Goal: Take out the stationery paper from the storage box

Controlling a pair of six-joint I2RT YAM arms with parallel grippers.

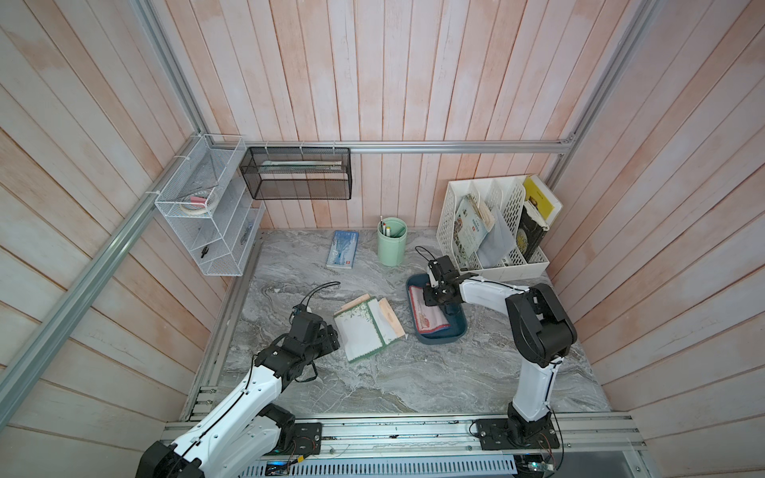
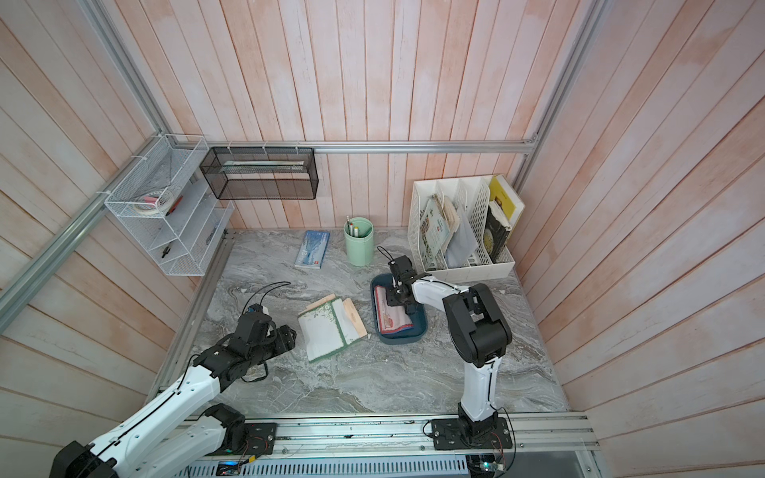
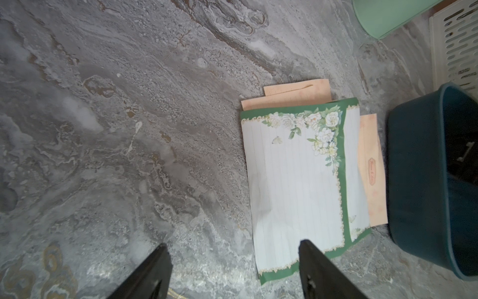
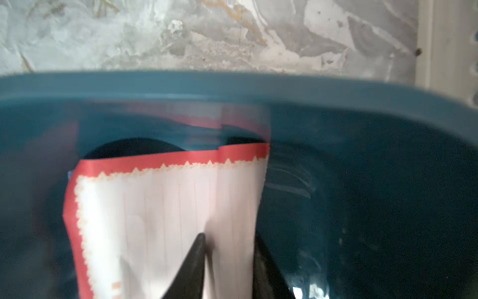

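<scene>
Red-bordered stationery paper (image 1: 426, 317) lies inside the dark blue box (image 1: 446, 337). Over it, low in the box, is my right gripper; in the right wrist view its fingertips straddle a raised strip along the paper's right edge, though blur hides whether they press on it. Green floral stationery (image 3: 293, 189) and peach sheets (image 3: 371, 169) lie on the table left of the box. My left gripper stands open to the left of those sheets, nothing between its fingers.
A white file holder (image 1: 510, 271) with papers stands behind the box. A green pen cup (image 1: 390, 251) and a blue packet (image 1: 342, 248) are at the back. Wire baskets (image 1: 295, 183) hang on the walls. The front of the table is mostly clear.
</scene>
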